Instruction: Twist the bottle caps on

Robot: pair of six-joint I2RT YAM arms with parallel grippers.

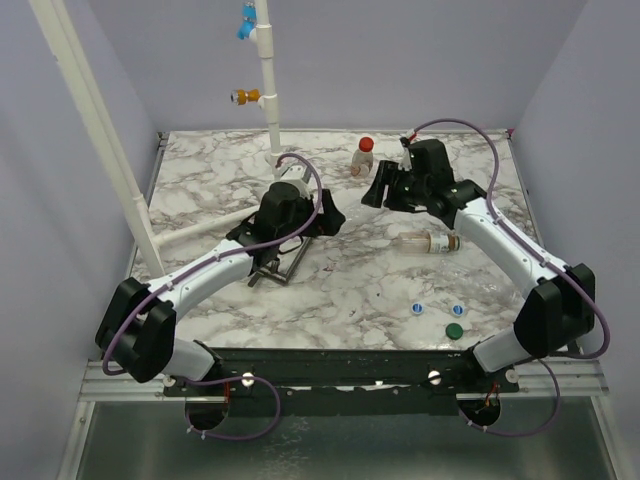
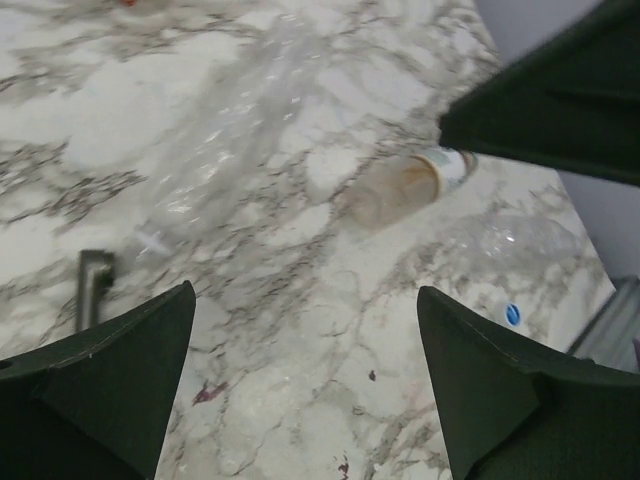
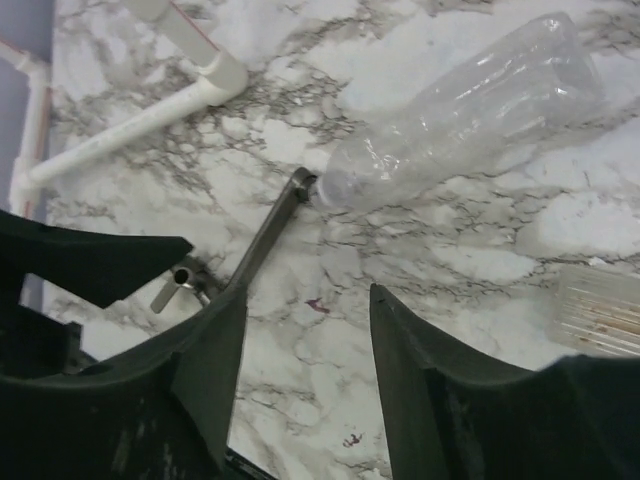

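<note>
A clear plastic bottle (image 1: 355,212) (image 2: 225,130) (image 3: 465,115) lies diagonally on the marble between the grippers. My left gripper (image 1: 325,215) is open and empty above its near end. My right gripper (image 1: 382,190) hovers over it, fingers apart, nothing between them. An amber-labelled bottle (image 1: 430,242) lies to the right, and a red-capped bottle (image 1: 363,160) stands behind. Loose caps lie at front right: blue ones (image 1: 417,308) and a green one (image 1: 454,330).
White pipes (image 1: 200,230) with fittings occupy the left, and a metal bar (image 3: 265,230) lies below the left arm. Another clear bottle (image 2: 510,240) lies at the right. The front middle is clear.
</note>
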